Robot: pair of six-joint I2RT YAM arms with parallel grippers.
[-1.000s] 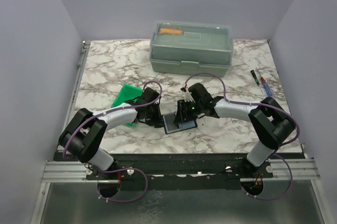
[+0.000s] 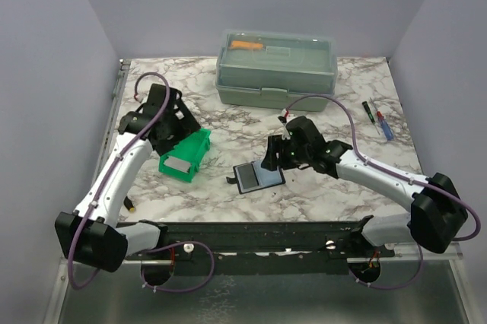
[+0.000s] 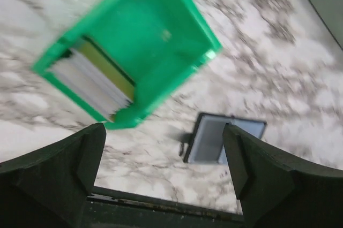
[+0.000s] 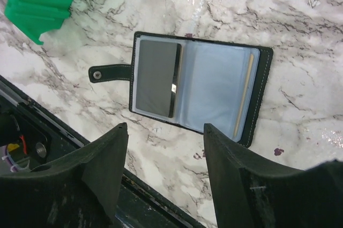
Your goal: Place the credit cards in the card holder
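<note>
An open card holder point(image 2: 259, 177) with clear sleeves lies flat mid-table, a dark card in its left half point(image 4: 156, 78). A green tray point(image 2: 194, 153) sits at left; in the left wrist view, light cards point(image 3: 91, 81) stand along one side of it. My left gripper is open and empty, raised over the tray's area. My right gripper is open and empty, above the card holder.
A large lidded container point(image 2: 276, 73) stands at the back. Several pen-like tools point(image 2: 378, 120) lie at the right. The front table edge runs below both arms.
Both arms have risen from the card holder. My left gripper has moved left and back over the green tray; my right gripper has shifted slightly right.
</note>
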